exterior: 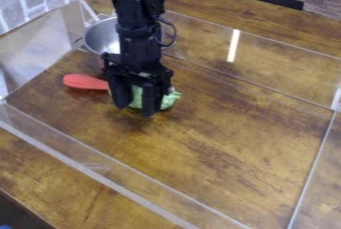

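My black gripper (138, 96) is low over the middle-left of the wooden table, in front of and partly over a pale green object (166, 100), which it largely hides. Whether anything is between the fingers cannot be made out. A red object (84, 82) lies just left of the gripper.
A silver bowl (103, 36) sits behind the arm at the upper left. The wooden table (240, 143) is clear to the right and in front. A clear wall or edge runs along the left side.
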